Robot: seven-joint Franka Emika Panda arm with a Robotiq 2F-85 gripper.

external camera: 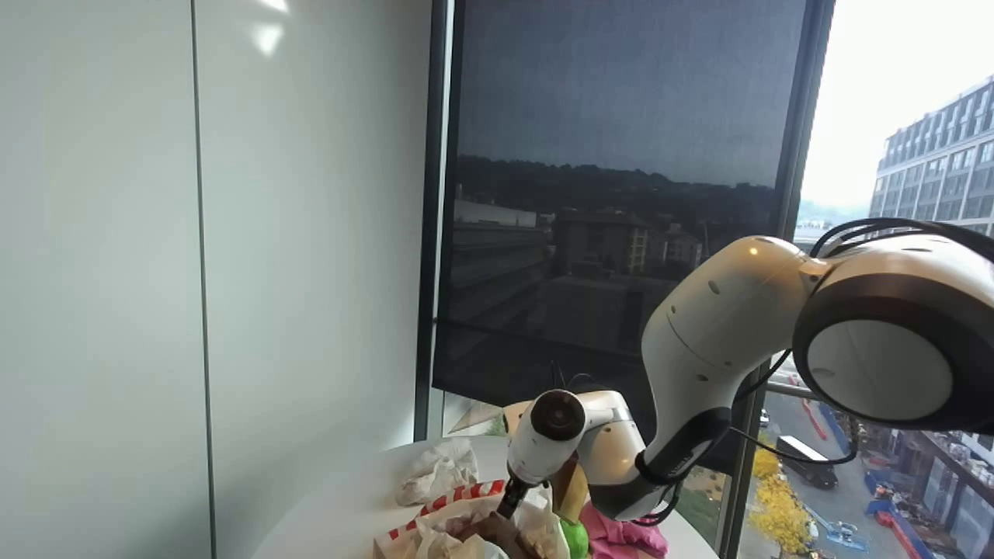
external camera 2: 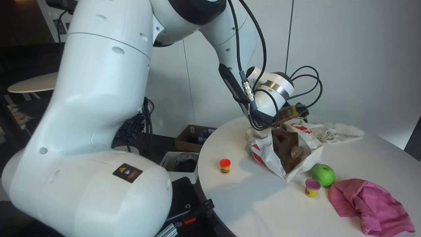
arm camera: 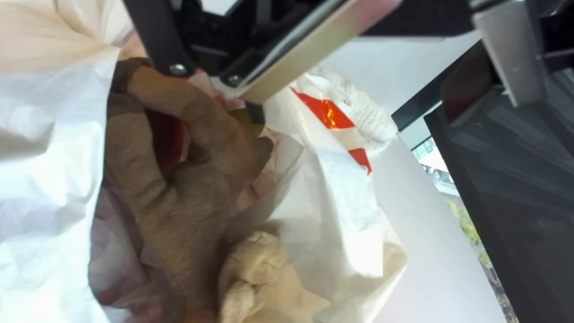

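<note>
A white paper bag [external camera 2: 258, 144] with red stripes lies open on the round table. Inside it rests a brown soft item [external camera 2: 286, 144], which fills much of the wrist view [arm camera: 199, 210] with a knotted tan lump [arm camera: 253, 264] in front of it. My gripper is open over the bag's mouth, its fingers wide apart. Nothing shows clasped between them. In exterior view 1 the dark gripper [external camera: 510, 498] points down at the bag, its fingertips indistinct against the brown item.
A green apple-like ball [external camera 2: 323, 174], a purple-lidded tub [external camera 2: 312, 187] and a pink cloth [external camera 2: 371, 205] lie right of the bag. A red-lidded tub [external camera 2: 225, 166] stands left. Behind is a white cloth [external camera 2: 339, 132]. The table's front middle is clear.
</note>
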